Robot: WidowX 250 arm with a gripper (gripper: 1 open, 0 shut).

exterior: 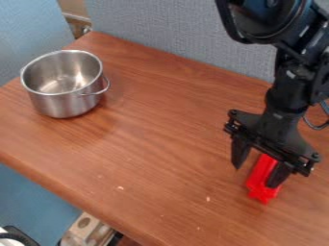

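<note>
A black gripper (pixel 259 165) hangs low over the right part of the wooden table, its fingers around or just above a red object (pixel 264 189) that lies there. The fingers are apart; whether they touch the red object cannot be told, and the gripper partly hides it. A steel pot (pixel 62 98) with a side handle stands at the far left of the table.
The middle of the wooden table (pixel 154 135) is clear. A grey padded wall (pixel 180 24) runs along the back, and the table's left edge drops to a blue surface.
</note>
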